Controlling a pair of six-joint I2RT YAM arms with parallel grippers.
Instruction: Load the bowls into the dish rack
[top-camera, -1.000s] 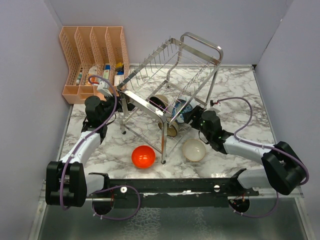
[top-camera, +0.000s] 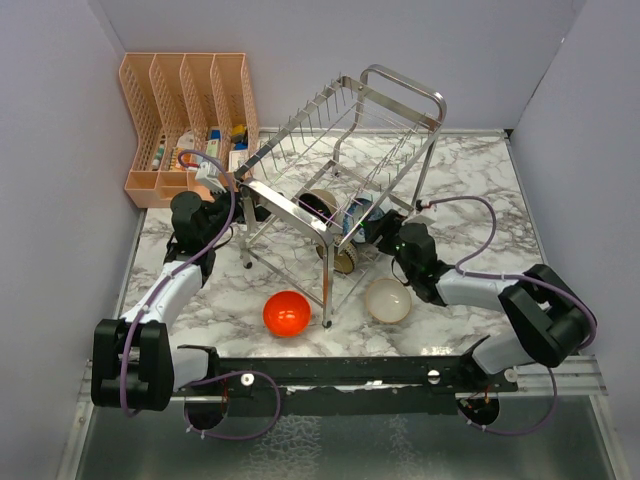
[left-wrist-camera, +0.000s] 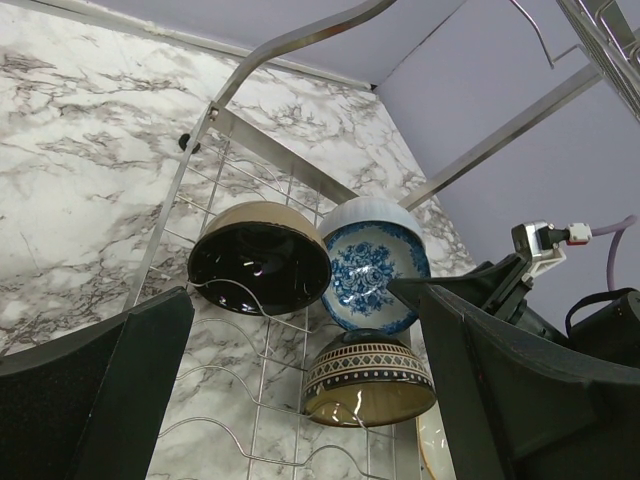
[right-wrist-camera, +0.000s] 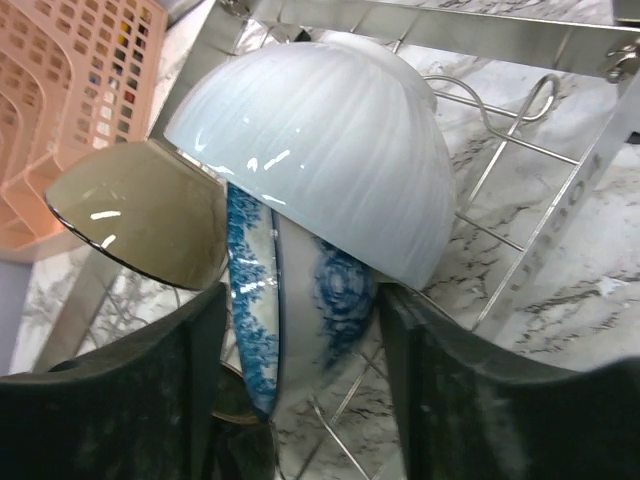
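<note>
The metal dish rack (top-camera: 328, 270) holds several bowls on its lower tier: a black-and-tan bowl (left-wrist-camera: 258, 260), a patterned bowl (left-wrist-camera: 368, 385) and a blue floral bowl (left-wrist-camera: 365, 275). In the right wrist view a white bowl (right-wrist-camera: 310, 150) rests over the blue-and-white one. My right gripper (top-camera: 380, 228) is at that blue bowl, fingers apart on either side of it and blurred; whether it grips is unclear. My left gripper (top-camera: 250, 208) is open at the rack's left side, nothing between its fingers. An orange bowl (top-camera: 287, 314) and a cream bowl (top-camera: 387, 300) lie on the counter in front.
A peach divided bin (top-camera: 150, 100) with small items stands at the back left. Bare marble counter (top-camera: 480, 230) lies right of the rack. The rack's upper tier and frame bars overhang both grippers.
My right arm has shifted slightly left, further in toward the blue bowl in the rack. The left arm and the bowls in front look unchanged.
</note>
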